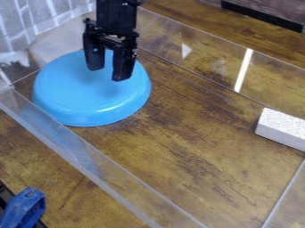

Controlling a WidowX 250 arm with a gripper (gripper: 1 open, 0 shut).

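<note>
My black gripper [110, 59] hangs over the far part of a round, bright blue disc [78, 101] on the wooden floor at the upper left. Its two dark fingers point down, apart, with blue showing between them; I see nothing held. Whether the tips touch the disc is unclear.
Clear panels border the wooden surface [191, 151]. A white block [281, 126] lies at the right, a blue object [20, 211] at the lower left edge. Pale cloth-like material fills the back left corner. The middle and right of the floor are mostly clear.
</note>
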